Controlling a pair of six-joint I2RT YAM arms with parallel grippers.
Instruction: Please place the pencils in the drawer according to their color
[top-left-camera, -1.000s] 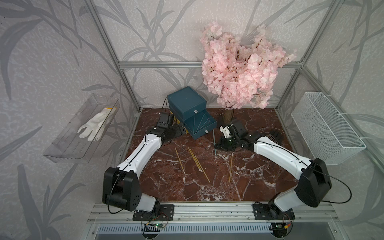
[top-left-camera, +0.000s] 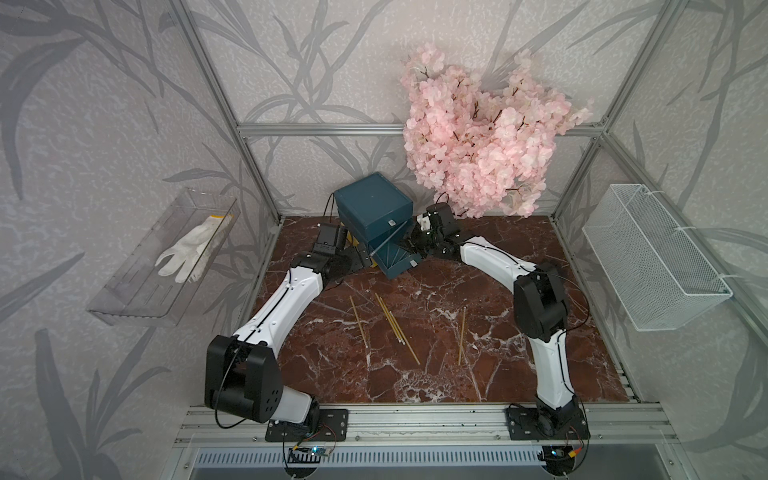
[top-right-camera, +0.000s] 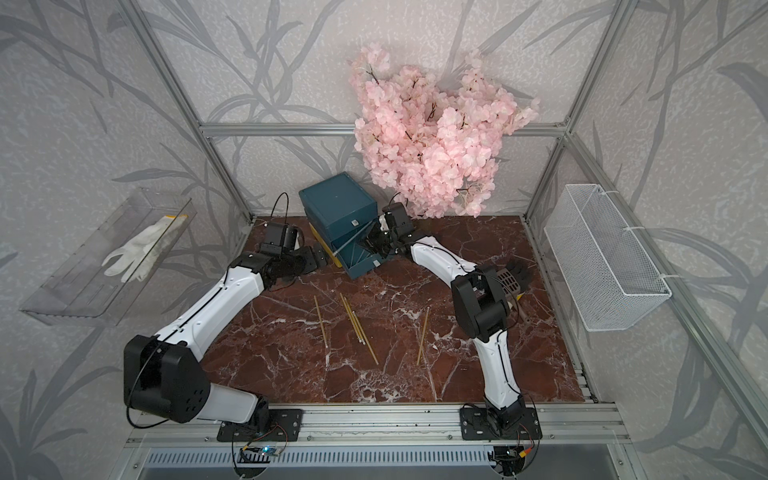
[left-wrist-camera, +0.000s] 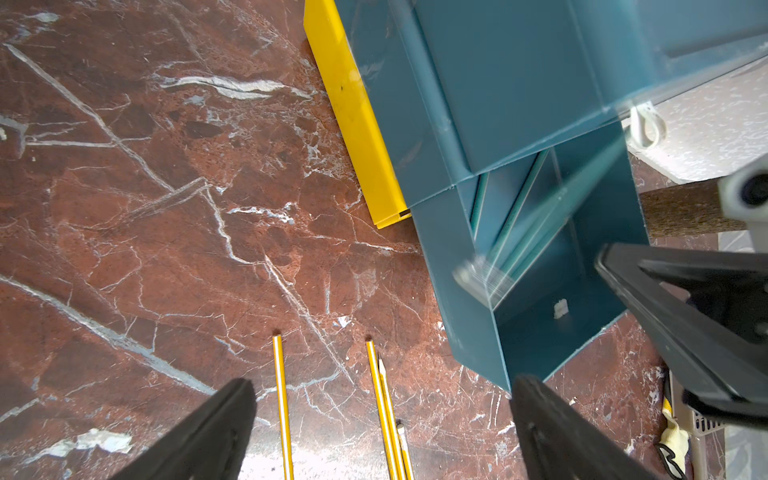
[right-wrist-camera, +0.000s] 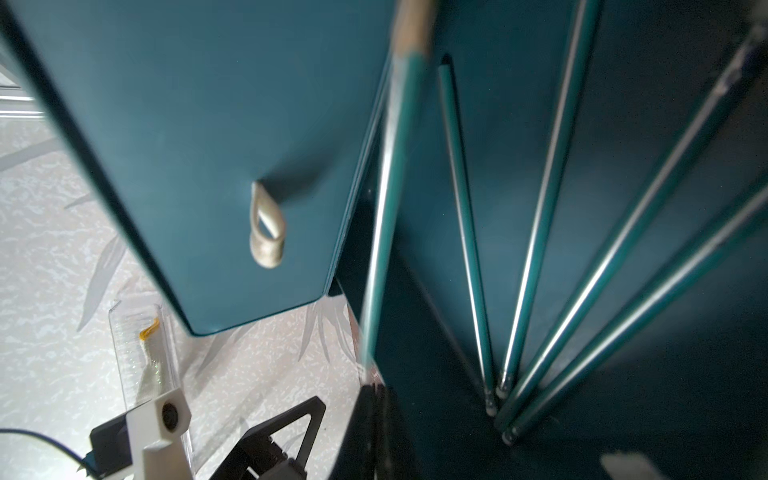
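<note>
A teal pencil (right-wrist-camera: 385, 192) is held in my right gripper, which is shut on it above the pulled-out teal drawer (left-wrist-camera: 576, 320). Inside that drawer lie several teal pencils (right-wrist-camera: 544, 216), fanned out from one corner. On the marble table are several yellow pencils (top-left-camera: 462, 336): one at the left (left-wrist-camera: 283, 400), a close group in the middle (left-wrist-camera: 384, 408), one at the right. My left gripper stands open over the table, left of the drawer, nothing between its fingers.
The teal box (top-left-camera: 374, 200) stands above the drawer, with a yellow part (left-wrist-camera: 352, 112) along its left side. Pink blossoms (top-left-camera: 484, 128) rise behind on the right. The table's front is free apart from the pencils.
My right gripper has moved up and left from the table, bringing the teal pencil over the drawer. The pencil has swung from upright to slanted in the view. My left arm has stayed still.
</note>
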